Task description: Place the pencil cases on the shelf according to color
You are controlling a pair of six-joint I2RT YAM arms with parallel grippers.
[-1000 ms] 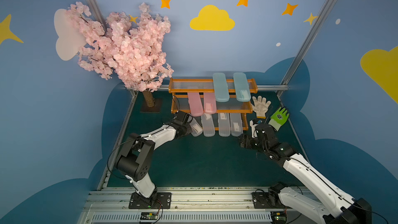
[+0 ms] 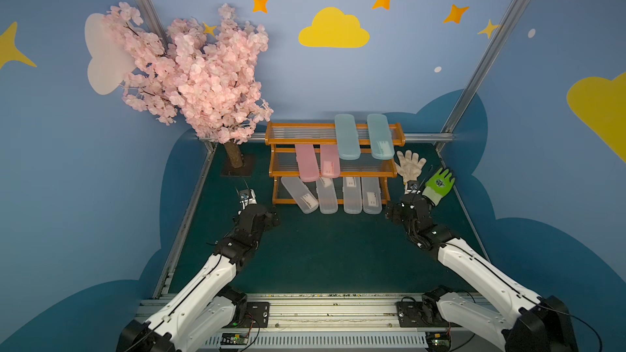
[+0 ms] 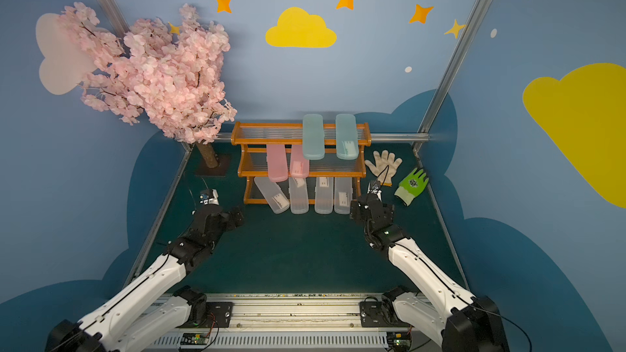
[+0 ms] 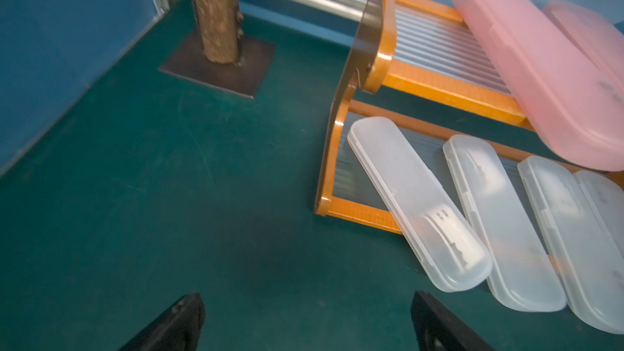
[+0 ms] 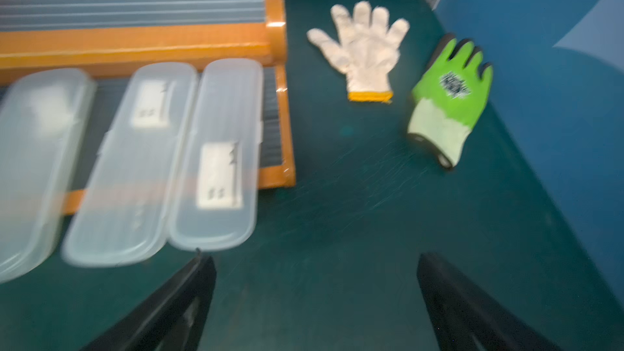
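Two blue pencil cases [image 2: 347, 137] lie across the top tier of the wooden shelf [image 2: 293, 125]. On the middle tier rest two pink cases [image 2: 306, 161], side by side. The bottom tier bears several clear white cases; the leftmost white case [image 4: 422, 201] is slanted and its front end sticks out past the tier's edge. My left gripper is open and empty, in front of and left of the shelf. Also open and empty, my right gripper stands near the shelf's right front corner, close to the rightmost white case [image 5: 217, 156].
A cream glove [image 5: 367, 52] and a green glove [image 5: 451, 94] lie right of the shelf. The blossom tree [image 2: 215, 84] stands at the back left, on a dark base plate [image 4: 253, 65]. The green floor [image 2: 326, 254] in front of the shelf is clear.
My left arm has drawn back from the leftmost white case, toward the left front of the shelf. The right arm has shifted slightly. The cases look unmoved.
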